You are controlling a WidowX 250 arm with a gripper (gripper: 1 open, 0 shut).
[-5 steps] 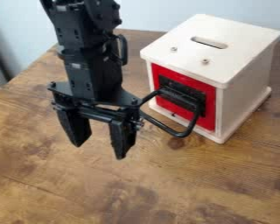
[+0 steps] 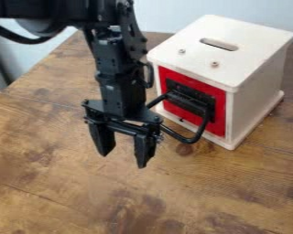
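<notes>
My black gripper (image 2: 122, 148) hangs over the wooden table (image 2: 76, 187), just left of a pale wooden box (image 2: 240, 78), its two fingers apart and pointing down with nothing between them. The box has a slot and two screws on top and a red front panel (image 2: 216, 133) with a black fitting. A black bent handle (image 2: 186, 138) sticks out from that panel toward the gripper and lies close to its right side; whether they touch I cannot tell.
The table is clear in front of the box and to the left of the arm. A white wall stands behind the table's back edge.
My gripper has moved to the right, toward the box and its handle, and has turned a little. The box looks unmoved.
</notes>
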